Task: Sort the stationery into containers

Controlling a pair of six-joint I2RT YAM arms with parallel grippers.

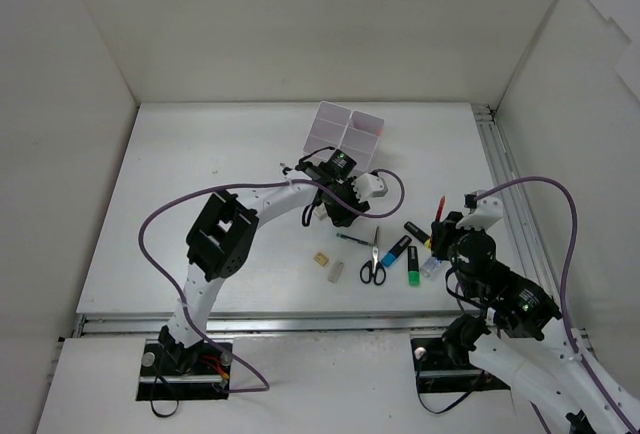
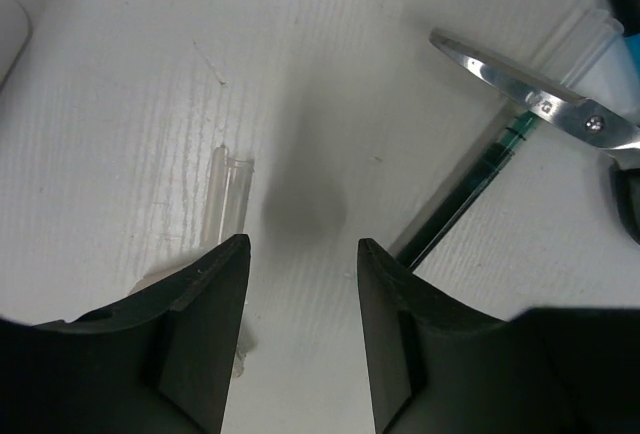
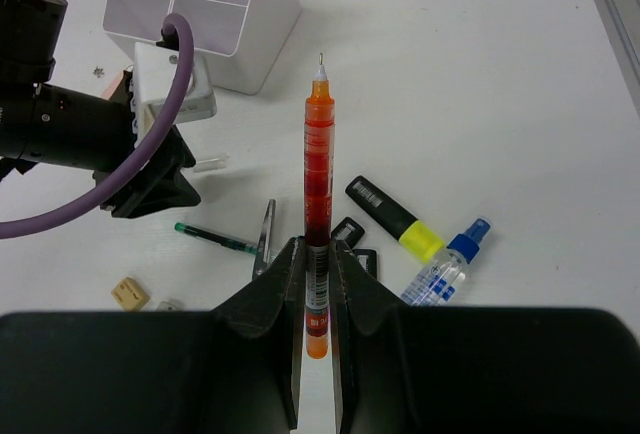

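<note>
My right gripper is shut on an upright red-orange pen [image 3: 318, 164], held at the right of the table. My left gripper hangs open, low over the table in front of the white compartment container [image 1: 345, 129]. Below it, in the left wrist view, lie a short clear tube [image 2: 228, 194], a dark green pen [image 2: 460, 194] and scissors [image 2: 560, 104]. Also on the table are a black-and-yellow highlighter [image 3: 395, 219], a blue marker [image 1: 396, 250], a green marker [image 1: 413, 266] and a spray bottle [image 3: 435, 279].
A small yellow block [image 1: 321, 258] and a pale eraser [image 1: 336, 271] lie at the front middle. The left half of the table [image 1: 170, 184] is clear. A metal rail [image 1: 510, 204] and wall border the right side.
</note>
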